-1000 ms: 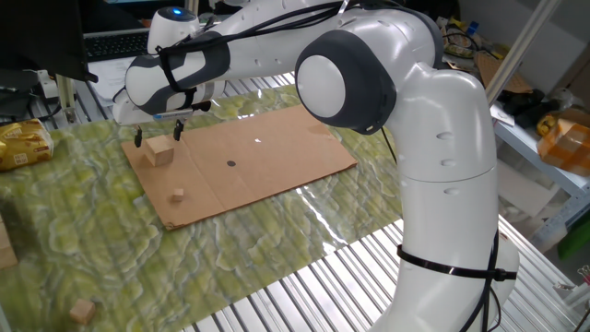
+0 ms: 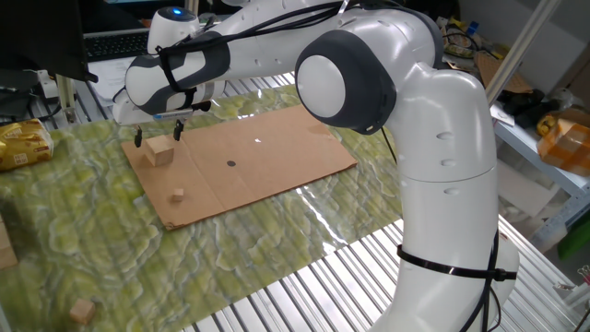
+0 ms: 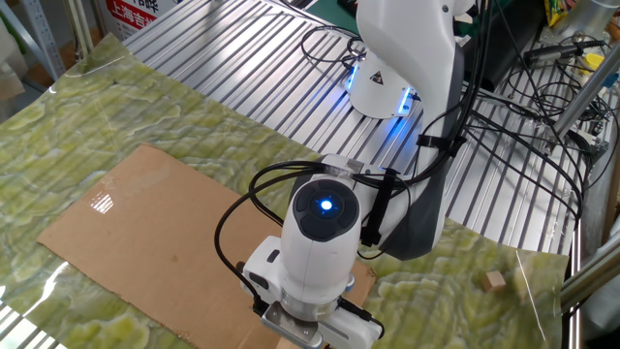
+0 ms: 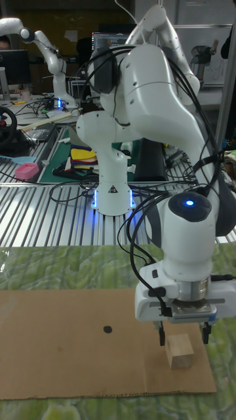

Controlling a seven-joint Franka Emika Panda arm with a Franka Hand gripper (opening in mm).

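Note:
My gripper is open, its two dark fingers spread wide apart. In exterior view 3 the gripper hangs over the larger wooden block, one finger toward each side; the fingers look apart from the wood. Exterior view 1 shows the same larger wooden block at the far left corner of the brown cardboard. A much smaller wooden cube lies on the cardboard, nearer the front. In exterior view 2 the hand hides the fingers and the larger block.
Another small wooden block lies on the green marbled mat at the front left. Wood at the left edge is cut off by the frame. A yellow packet sits at the back left. The cardboard's middle is free apart from a black spot.

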